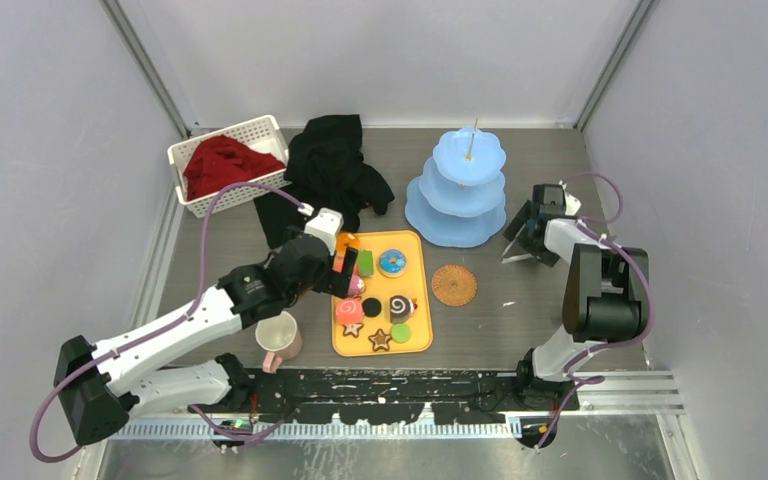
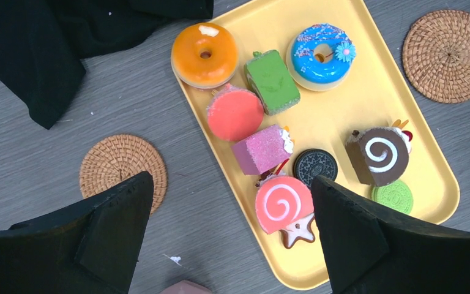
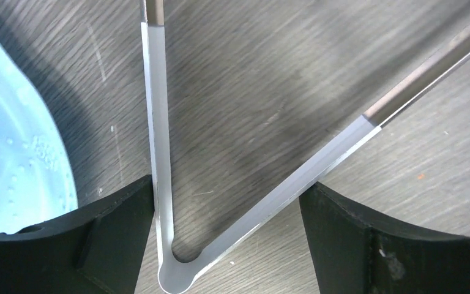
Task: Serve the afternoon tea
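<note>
The silver tongs spread in a V between the fingers of my right gripper. Their two arms pass right by the fingertips, which stand well apart; whether they are gripped is unclear. My left gripper stands open over the left side of the yellow tray, nothing between its fingers. The tray carries an orange donut, a blue donut, a green cake, a pink swirl roll, a chocolate roll and other sweets. A blue three-tier stand stands empty.
Woven coasters lie right of the tray and beneath the left gripper. A pink mug stands near the front. Black cloth and a white basket with red cloth occupy the back left.
</note>
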